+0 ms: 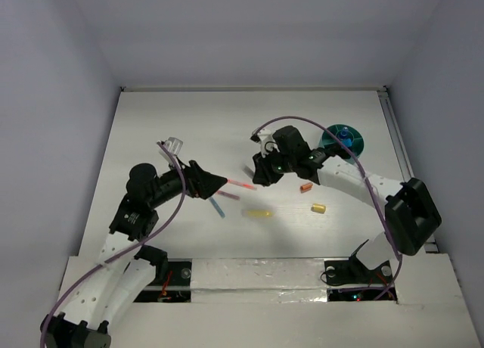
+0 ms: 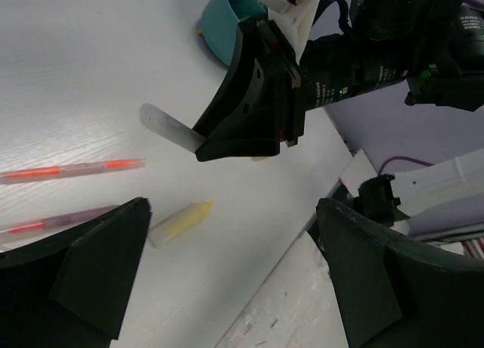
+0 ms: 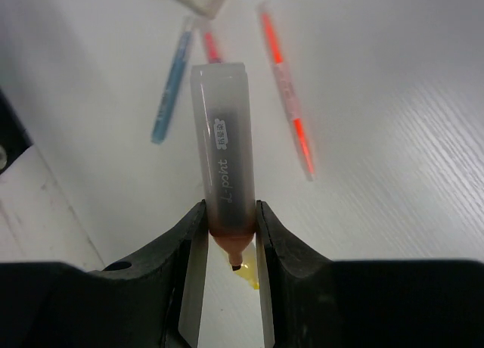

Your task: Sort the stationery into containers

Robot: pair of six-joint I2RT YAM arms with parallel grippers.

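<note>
My right gripper is shut on a clear-bodied marker (image 3: 223, 144) with an orange-brown end, raised over the middle of the table in the top view. My left gripper hangs left of it, its fingers apart with nothing seen between them. Below lie a red pen (image 3: 276, 45), a pink pen (image 1: 228, 195), a blue pen (image 3: 170, 91) and a yellow marker (image 1: 257, 213). A short orange piece (image 1: 305, 187) and a yellow piece (image 1: 319, 209) lie at the right. A teal container (image 2: 215, 23) stands at the back right.
The back and left of the white table (image 1: 197, 113) are otherwise clear. Grey walls close in the sides and back. The front edge of the table borders a lower, reflective strip (image 1: 257, 280).
</note>
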